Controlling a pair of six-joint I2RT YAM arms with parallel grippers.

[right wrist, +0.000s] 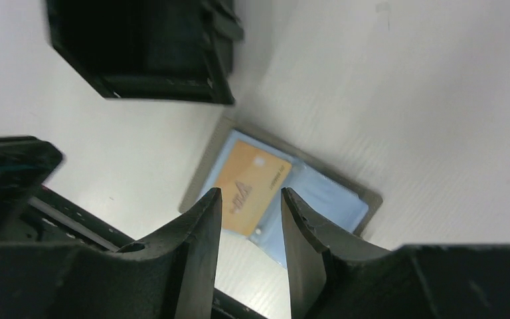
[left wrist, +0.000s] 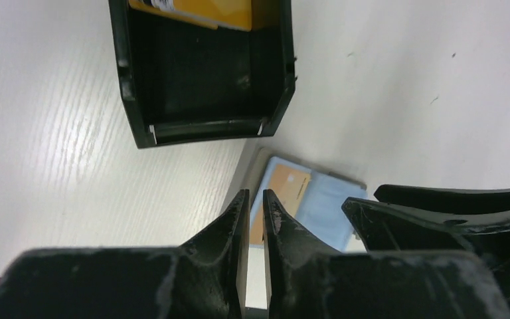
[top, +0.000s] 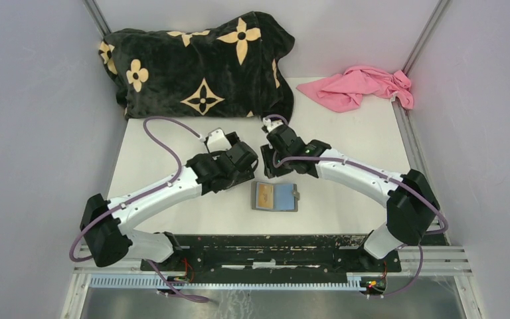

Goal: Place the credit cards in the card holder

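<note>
The card holder (top: 292,207) lies flat at the table's front centre, a grey folder with a tan card (right wrist: 246,186) and blue slots (right wrist: 319,209). A black box (left wrist: 199,80) with yellow cards (left wrist: 226,12) inside sits behind it, mostly hidden in the top view. My left gripper hangs over the table left of the holder, fingertips a narrow gap apart, nothing visible between them. My right gripper is above and behind the holder, fingertips part open with nothing visible between them; both point toward the holder in their wrist views.
A dark patterned blanket (top: 166,66) lies along the back left, a pink cloth (top: 352,90) at the back right. The table (top: 365,126) is bare at right and left.
</note>
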